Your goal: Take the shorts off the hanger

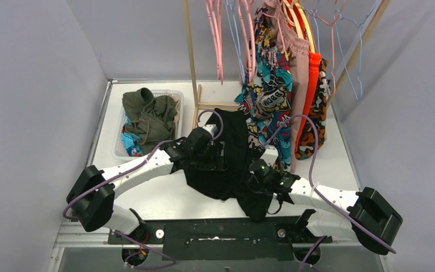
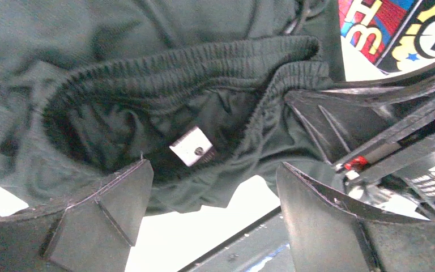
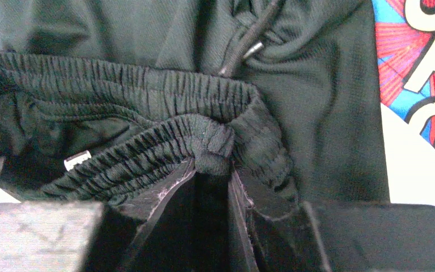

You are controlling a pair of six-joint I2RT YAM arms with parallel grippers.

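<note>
Black shorts (image 1: pixel 229 124) lie spread on the white table, off any hanger. In the left wrist view their ribbed waistband (image 2: pixel 204 59) gapes, showing a white label (image 2: pixel 191 146) inside. My left gripper is open over the waistband's near side, with nothing gripped between its wide-apart fingers (image 2: pixel 116 209). At the other end of the opening, my right gripper has its fingers drawn close, the waistband's edge bunched between the tips. From above, both the left gripper (image 1: pixel 220 158) and the right arm partly cover the cloth.
Pink hangers (image 1: pixel 214 39) and blue hangers hang overhead. Patterned trousers (image 1: pixel 272 102) and other garments hang close by the right arm. A white basket (image 1: pixel 118 148) with olive clothing (image 1: pixel 150 116) stands at the back left. Bare table shows at front left.
</note>
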